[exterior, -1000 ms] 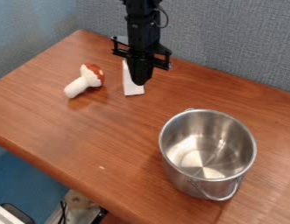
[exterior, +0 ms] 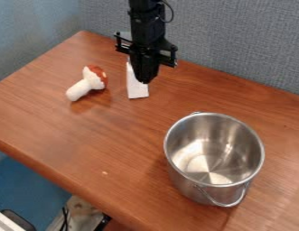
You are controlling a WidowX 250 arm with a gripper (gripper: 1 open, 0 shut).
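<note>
My black gripper (exterior: 144, 67) is at the back middle, low over a white rectangular object (exterior: 137, 88) on the wooden table. Its fingertips are at the upper part of that object; whether they are closed on it is hard to see, as the gripper's body hides the contact. A white plush mushroom with a red, spotted cap (exterior: 88, 83) lies to the left. A steel pot (exterior: 184, 179) stands at the front right.
The wooden table (exterior: 91, 153) is clear at the front left and the back right. Grey and blue padded walls border it at the back and left.
The gripper has shifted very slightly; the other objects stay where they were.
</note>
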